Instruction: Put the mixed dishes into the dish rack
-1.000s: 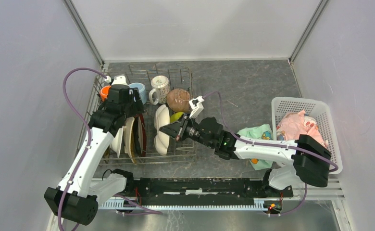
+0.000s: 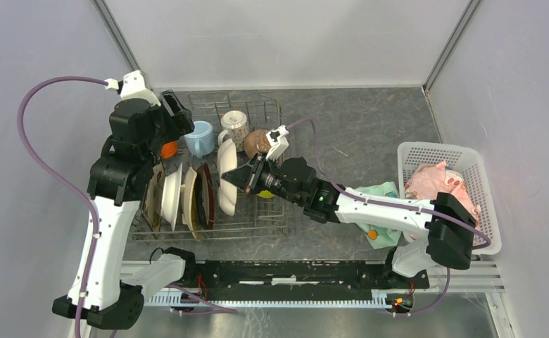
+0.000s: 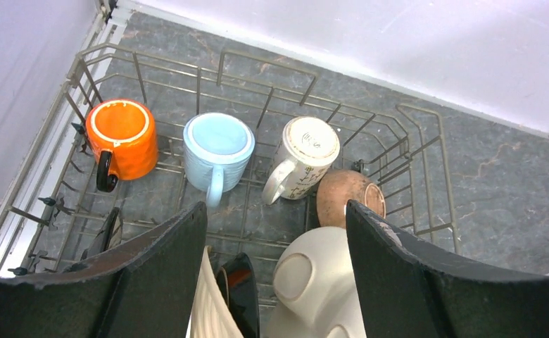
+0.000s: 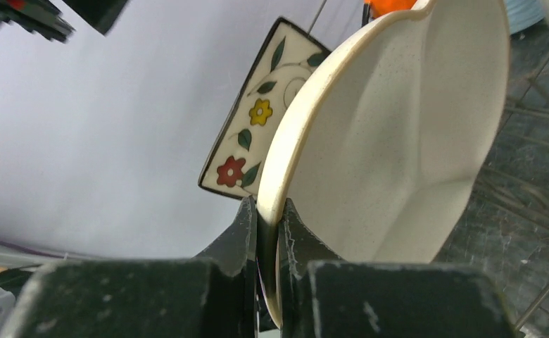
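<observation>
My right gripper is shut on the rim of a white dish [image 4: 398, 134], held in the rack among the dishes [image 2: 226, 183]. My left gripper is open above the rack [image 3: 440, 162], nothing between its fingers. An orange mug [image 3: 122, 144], a light blue mug [image 3: 219, 155], a patterned mug [image 3: 300, 158] and a brown cup [image 3: 345, 197] sit in the back of the rack. Several plates [image 2: 173, 193] stand upright at its front left. A floral square plate [image 4: 243, 141] shows behind the held dish.
A white basket [image 2: 483, 197] with pink cloth [image 2: 433, 183] stands on the right, with a green cloth [image 2: 374, 236] beside it. Bare grey counter [image 2: 356, 120] lies right of the rack. White walls border the workspace.
My left arm has moved up and left, away from the plates. My right gripper, with the white dish, has moved slightly left.
</observation>
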